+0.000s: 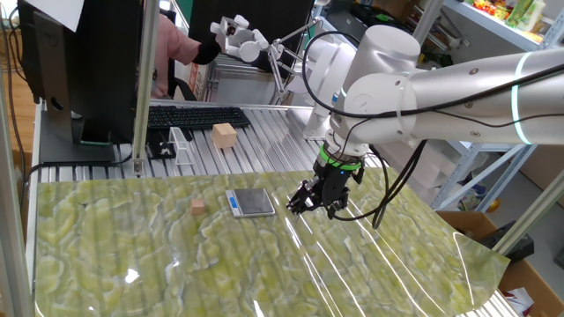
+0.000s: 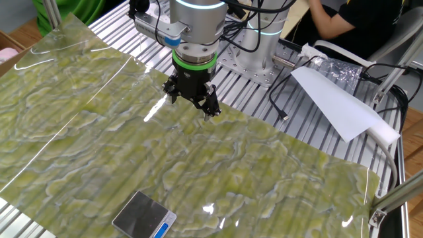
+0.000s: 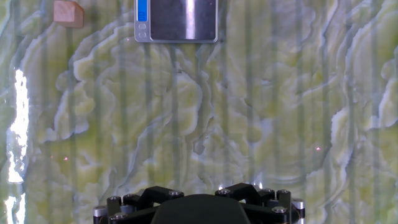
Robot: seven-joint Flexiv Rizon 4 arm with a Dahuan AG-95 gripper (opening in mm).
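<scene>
My gripper (image 2: 191, 108) hangs over the green marbled sheet (image 2: 264, 152), its black fingers (image 2: 210, 110) spread apart. It is open, and nothing shows between the fingers. In exterior view 1, a flat scale (image 1: 253, 202) with a dark plate and a blue display lies left of the gripper (image 1: 313, 211). Further left, a small wooden block (image 1: 197, 207) sits on the sheet, apart from the scale. The wrist view has the scale (image 3: 185, 22) at its top edge and the block (image 3: 68, 14) in the top left corner, both clear of the gripper at the bottom.
A larger wooden cube (image 1: 224, 136) and a keyboard (image 1: 198, 117) rest on the slatted metal table behind the sheet. A monitor (image 1: 92, 70) stands at the back left. White paper (image 2: 337, 102) and a loose cable lie near the robot's base. Much of the sheet is bare.
</scene>
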